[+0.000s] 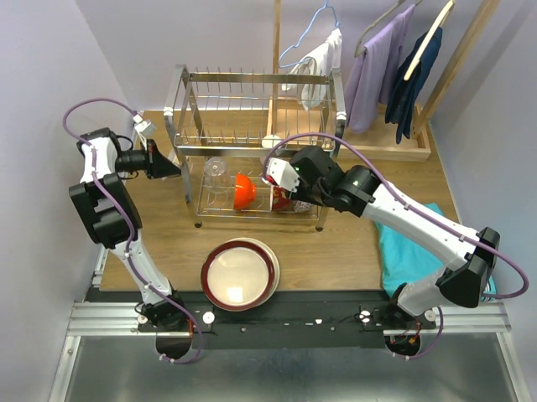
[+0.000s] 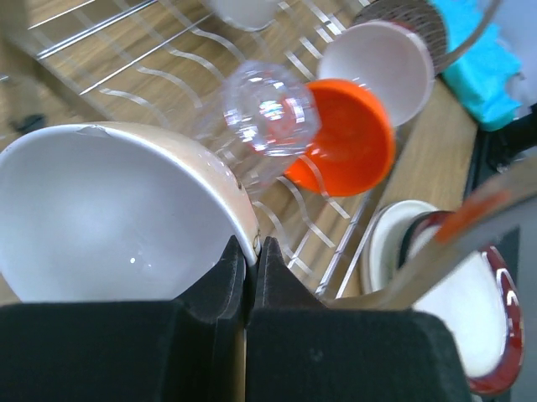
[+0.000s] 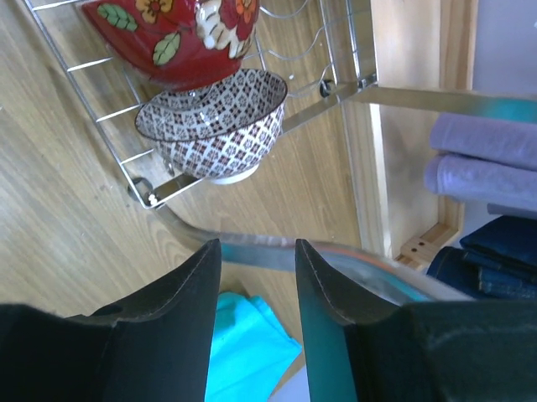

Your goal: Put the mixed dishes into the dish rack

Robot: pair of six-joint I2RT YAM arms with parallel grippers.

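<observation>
My left gripper is shut on the rim of a white bowl (image 2: 109,209), held at the rack's left side. On the rack's lower tier (image 1: 252,213) are clear glassware (image 1: 216,176), an orange bowl (image 1: 244,192), a red floral bowl (image 3: 172,38) and a patterned bowl (image 3: 210,142). A white cup (image 2: 377,67) also shows in the left wrist view. My right gripper is open above the rack's right side, nothing between its fingers. Red-rimmed and white plates (image 1: 237,276) lie stacked in front of the rack.
The upper tier (image 1: 218,151) looks mostly empty. A clothes rack with hanging garments (image 1: 377,84) stands behind right, and a turquoise cloth (image 1: 403,251) lies at the right. Bare counter is otherwise free left and front of the rack; walls bound both sides.
</observation>
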